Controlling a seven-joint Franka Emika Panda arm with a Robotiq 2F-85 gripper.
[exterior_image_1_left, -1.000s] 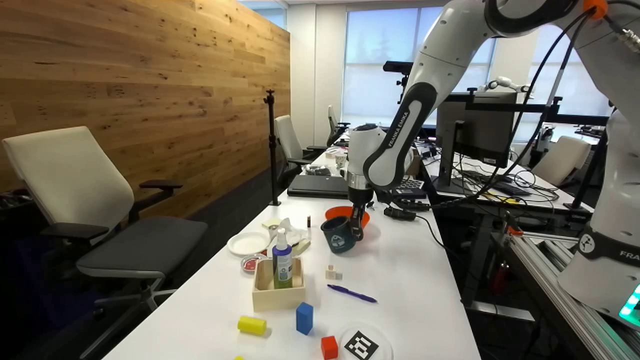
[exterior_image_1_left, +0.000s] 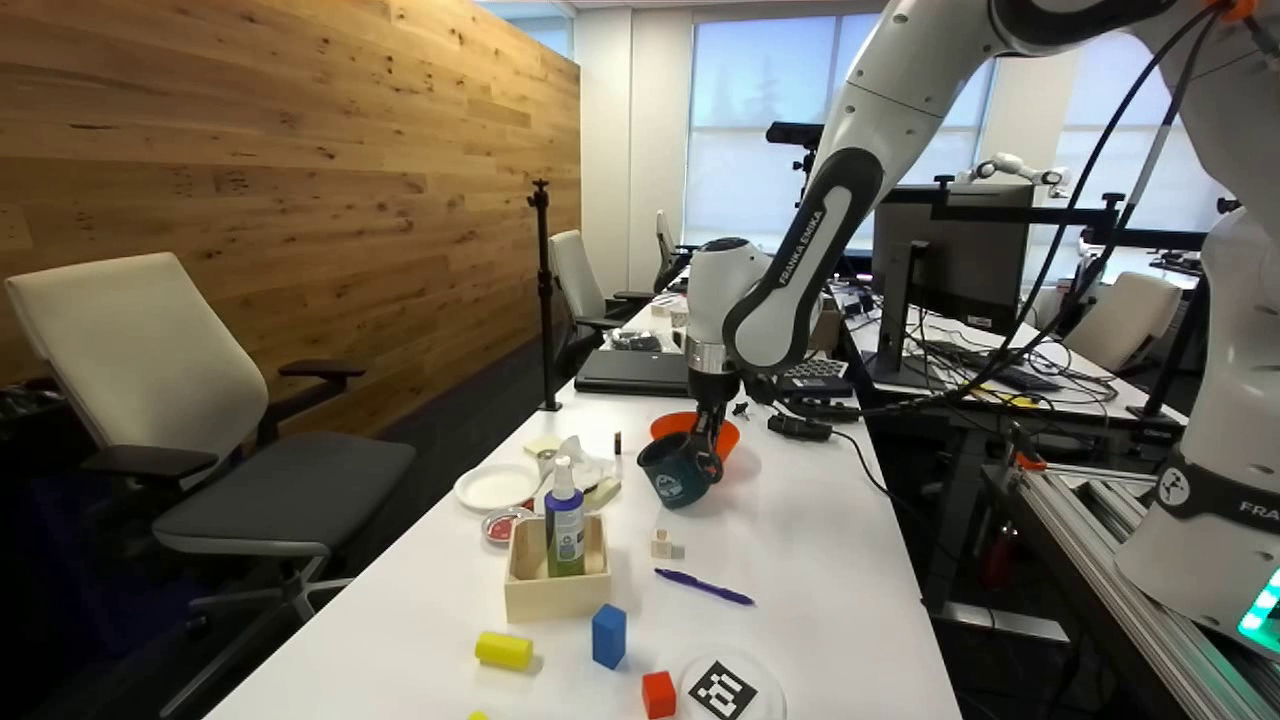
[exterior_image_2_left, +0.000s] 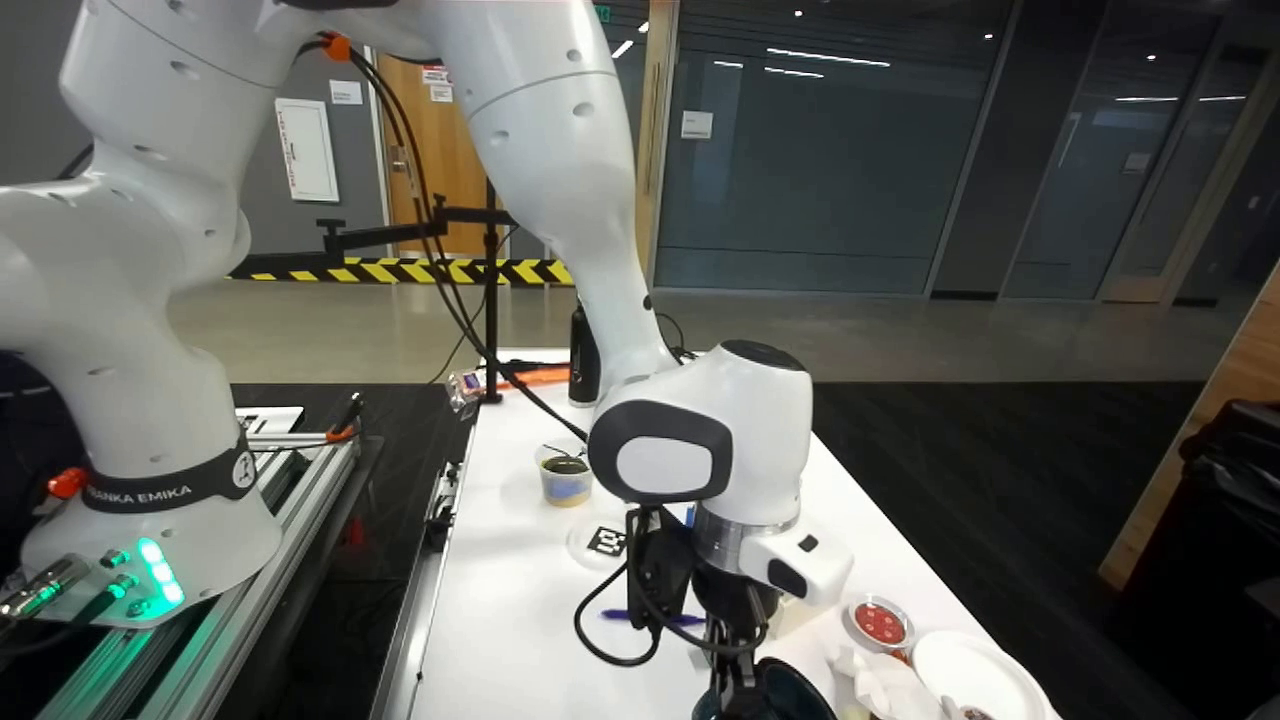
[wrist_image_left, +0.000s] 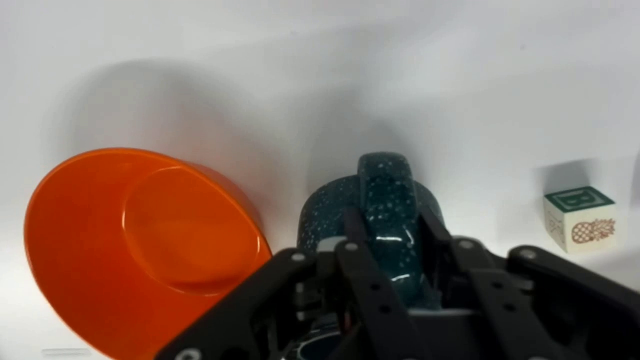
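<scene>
A dark teal speckled mug (exterior_image_1_left: 675, 472) is tilted in exterior view 1, its mouth leaning toward the left. My gripper (exterior_image_1_left: 708, 446) is shut on its handle. In the wrist view the handle (wrist_image_left: 388, 207) stands between the two fingers of the gripper. Close beside the mug is an orange bowl (wrist_image_left: 180, 234), partly behind it in exterior view 1. Only the mug's dark rim (exterior_image_2_left: 794, 690) shows at the bottom of exterior view 2, under the gripper.
A small letter block (wrist_image_left: 579, 219) lies near the mug. A wooden box (exterior_image_1_left: 557, 596) holds a spray bottle (exterior_image_1_left: 564, 528). A purple pen (exterior_image_1_left: 704, 587), blue block (exterior_image_1_left: 608, 636), yellow cylinder (exterior_image_1_left: 504, 650) and white plate (exterior_image_1_left: 495, 486) are around it. The right side of the table is clear.
The mug has stayed tilted leftward, its handle still in my gripper. The arm's wrist has shifted slightly left. The bowl has stayed put.
</scene>
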